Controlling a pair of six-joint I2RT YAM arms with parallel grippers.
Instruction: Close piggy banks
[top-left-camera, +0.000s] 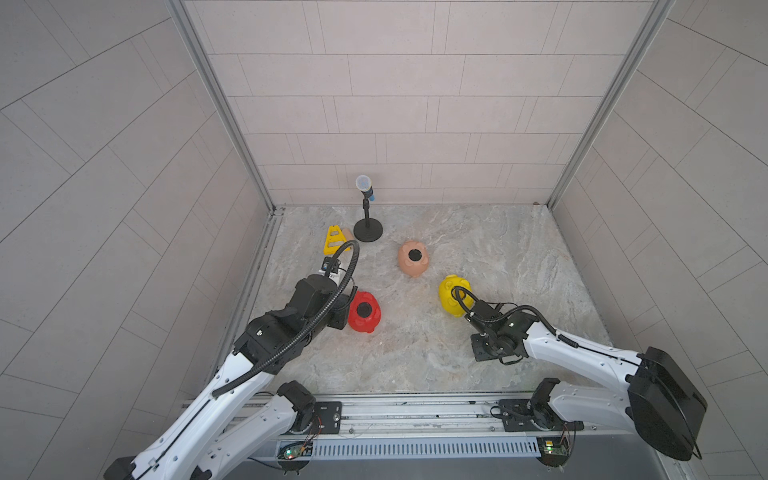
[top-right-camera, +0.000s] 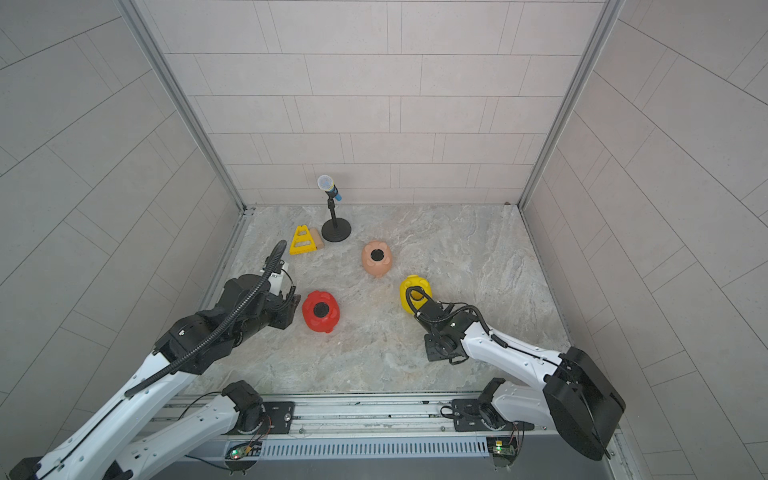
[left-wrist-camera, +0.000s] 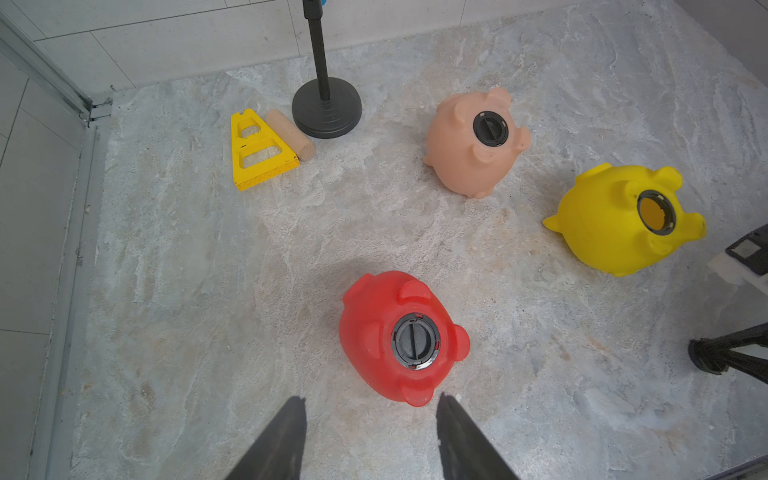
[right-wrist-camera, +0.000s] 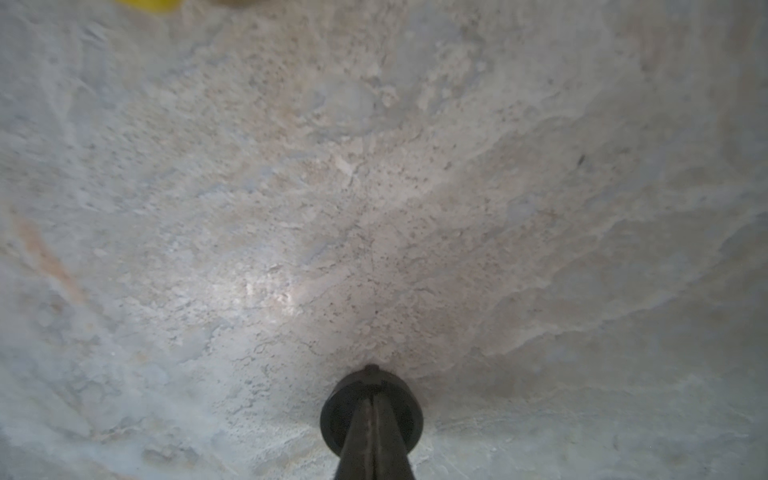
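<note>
The red piggy bank (left-wrist-camera: 376, 336) stands below my left gripper with a black lid (left-wrist-camera: 415, 341) in its opening. My left gripper is partly open, with nothing between its fingers. A black lid (left-wrist-camera: 489, 129) also fills the opening of the pink piggy bank (left-wrist-camera: 468, 152). On the yellow piggy bank (left-wrist-camera: 616, 212) the black-rimmed hole (left-wrist-camera: 657, 212) is uncovered. My right gripper is shut, its tips at the middle of a loose black lid (right-wrist-camera: 330, 420), apparently on its thin ridge. The fingers hide part of that lid.
A black stand (left-wrist-camera: 327, 108) rises at the back left. Beside its base lie a yellow triangular frame (left-wrist-camera: 260, 152) and a tan cylinder (left-wrist-camera: 291, 134). The front centre of the table (top-left-camera: 416, 360) is clear.
</note>
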